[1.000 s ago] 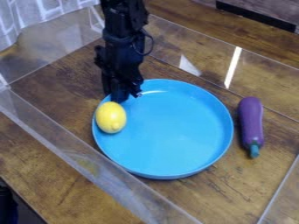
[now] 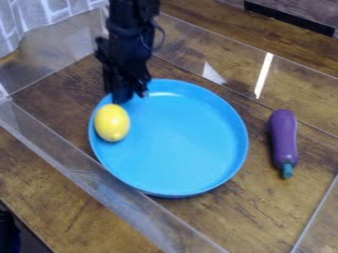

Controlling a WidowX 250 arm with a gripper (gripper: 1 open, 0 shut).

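Observation:
A yellow egg-shaped object [image 2: 111,123] lies at the left side of a round blue plate [image 2: 179,143]. The dark gripper [image 2: 123,91] hangs just above the plate's upper left edge, behind the yellow object, its fingertips low at the rim. It is shut, with nothing seen between its fingers, though the tips are dark and hard to make out.
A purple eggplant [image 2: 284,138] lies on the wooden surface to the right of the plate. Clear plastic walls run along the left and lower left. The wood at the back right is bare.
The plate, the yellow object and the gripper have shifted a little to the left. The eggplant has stayed in place.

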